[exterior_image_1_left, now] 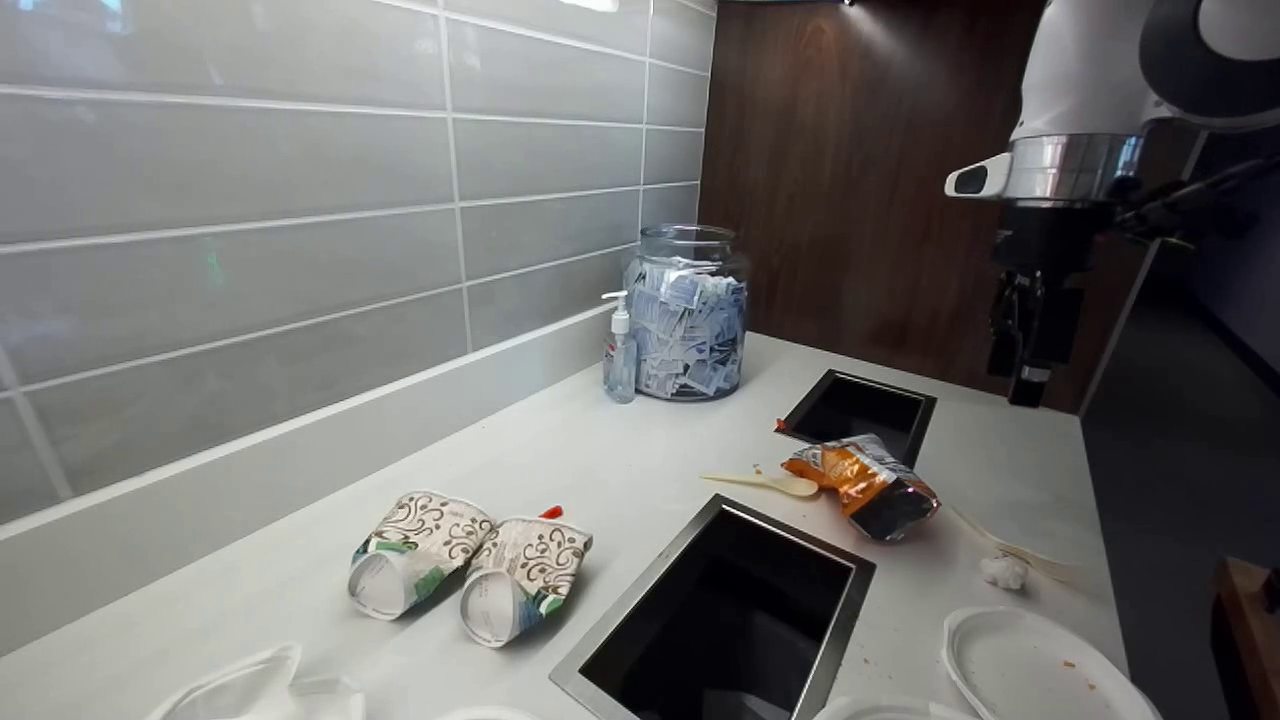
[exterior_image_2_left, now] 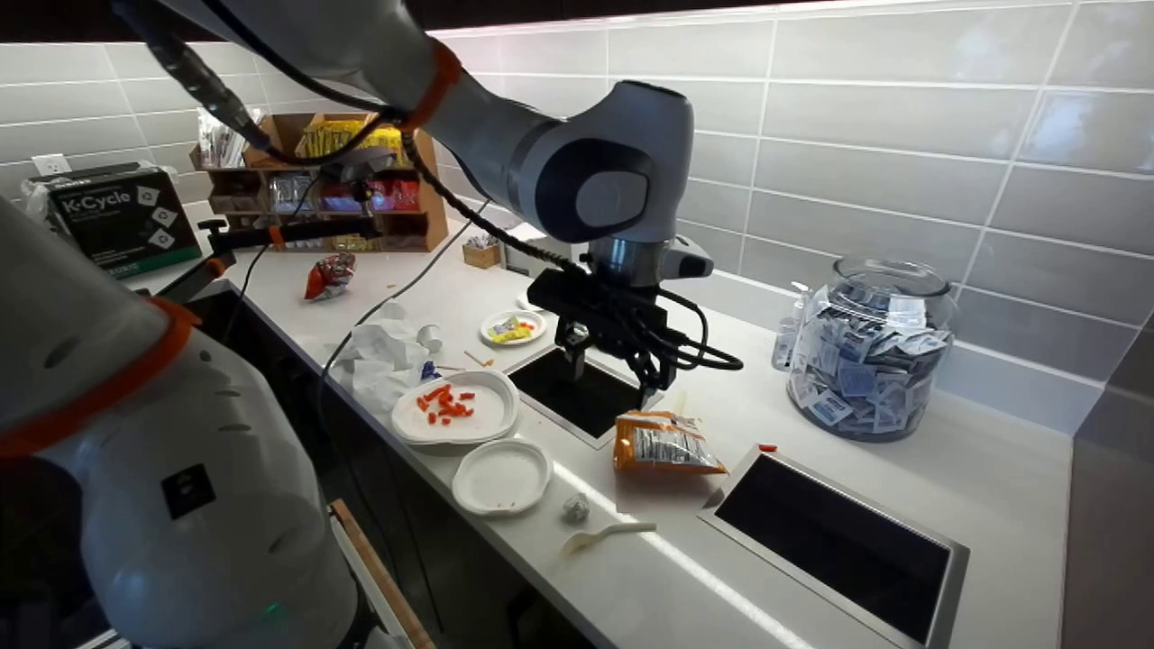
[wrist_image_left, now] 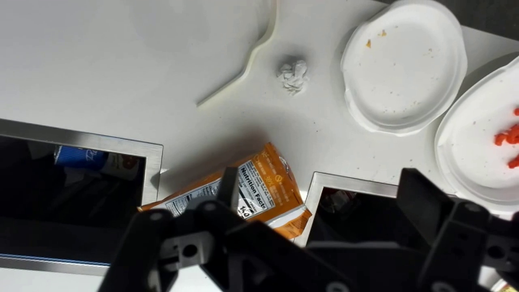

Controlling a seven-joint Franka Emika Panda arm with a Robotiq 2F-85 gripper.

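My gripper stands open, its two fingers (wrist_image_left: 227, 187) wide apart with nothing held between them. Below it in the wrist view lies an orange snack bag (wrist_image_left: 272, 182), partly covered by the left finger. The bag rests on the strip of counter between two framed dark openings. In exterior view 2 the gripper (exterior_image_2_left: 613, 380) hangs above the counter, close to the bag (exterior_image_2_left: 665, 445) in the picture. A crumpled white paper ball (wrist_image_left: 294, 77) and a pale plastic utensil (wrist_image_left: 248, 65) lie clear of the fingers.
Used white plates (wrist_image_left: 406, 65) sit near the counter edge, one bearing red bits (exterior_image_2_left: 445, 406). Framed openings (exterior_image_1_left: 732, 612) cut the counter. Two patterned paper cups (exterior_image_1_left: 426, 540) lie tipped over. A glass jar of packets (exterior_image_1_left: 690, 318) and a pump bottle (exterior_image_1_left: 619, 360) stand by the wall.
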